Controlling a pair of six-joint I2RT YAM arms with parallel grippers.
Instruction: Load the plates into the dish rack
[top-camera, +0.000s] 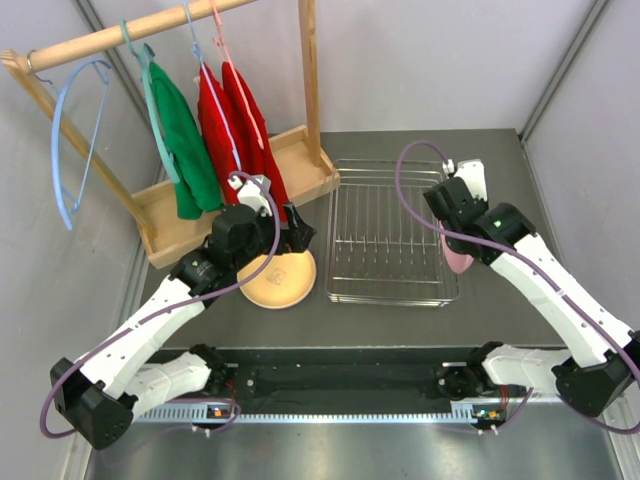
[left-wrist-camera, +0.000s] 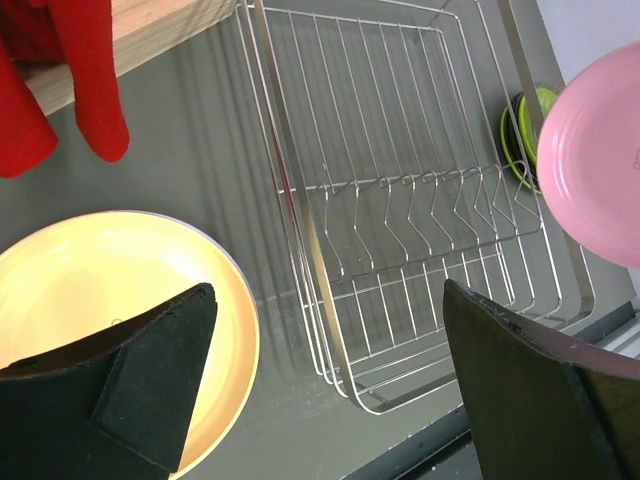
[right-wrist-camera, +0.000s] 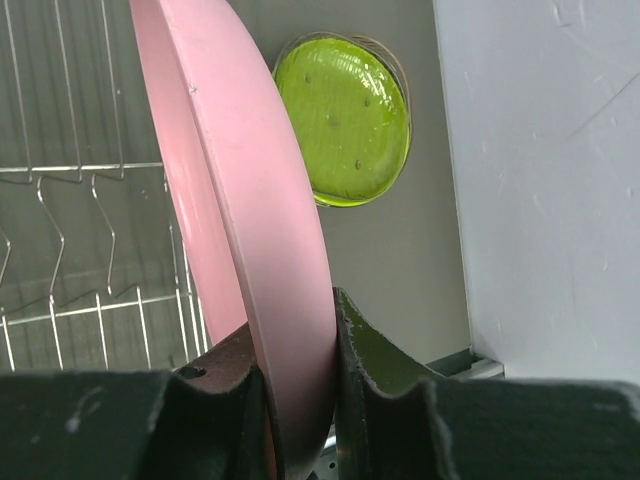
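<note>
The pink plate (right-wrist-camera: 265, 200) stands on edge, gripped by my right gripper, which is shut on its rim. In the top view the plate (top-camera: 457, 252) shows partly, beside the right side of the wire dish rack (top-camera: 390, 299); the arm covers the rest. No plate stands in the rack's slots. A yellow plate (top-camera: 280, 283) lies flat on the grey table, left of the rack. Above that plate's right side, my left gripper is open, its fingers spread wide and empty.
Right of the rack sits a green round dish or bowl (right-wrist-camera: 345, 120), close to the white wall (right-wrist-camera: 540, 190). A wooden clothes stand (top-camera: 310, 80) with red and green garments rises at the back left. The table in front of the rack is bare.
</note>
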